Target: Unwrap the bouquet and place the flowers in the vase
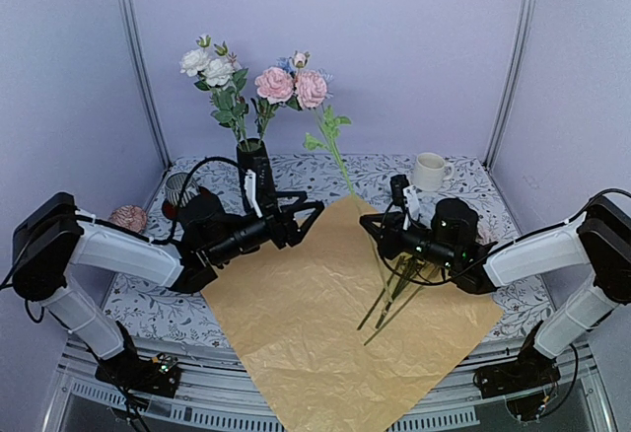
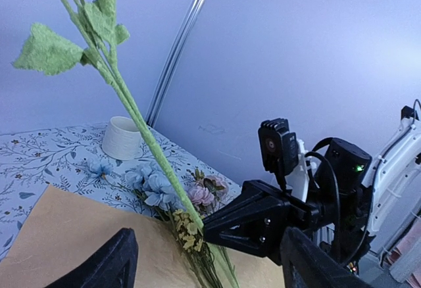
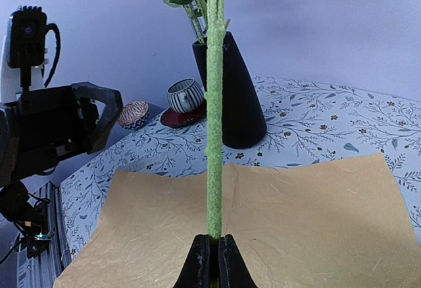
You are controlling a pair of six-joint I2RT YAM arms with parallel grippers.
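A long green stem (image 3: 214,130) stands upright in my right gripper, which is shut on it. Its leaves (image 1: 328,128) show in the top view, and its blue bloom is mostly hidden behind the pink flowers (image 1: 292,86). White flowers (image 1: 211,67) and the pink ones stand in the black vase (image 3: 243,100) at the back left. My left gripper (image 1: 306,223) is open and empty, in front of the vase and to the left of the stem. In the left wrist view its fingers (image 2: 113,262) are wide apart, with the stem beyond them.
More flowers (image 2: 158,186) lie on the brown paper (image 1: 325,324), partly under the right arm. A white mug (image 1: 430,172) stands at the back right. A striped cup (image 3: 185,96) and a patterned bowl (image 1: 128,218) are at the left. The paper's front is clear.
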